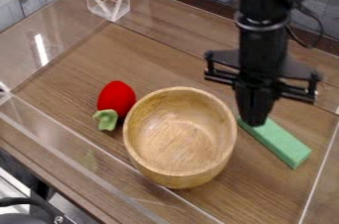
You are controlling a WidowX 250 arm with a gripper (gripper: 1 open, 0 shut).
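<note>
My black gripper [260, 87] hangs at the right of the camera view, above the upper end of a pale green bar [275, 142]. It looks shut, with nothing visible between its fingers. A wide tan bowl [179, 161] stands just left of the green bar. A red object with a green end [117, 100], like a strawberry or pepper, lies left of the bowl.
A clear rack-like object [109, 0] stands at the back left. The wooden table [93, 50] is otherwise bare across the upper left and along the near edge. A cable runs behind the arm at the upper right.
</note>
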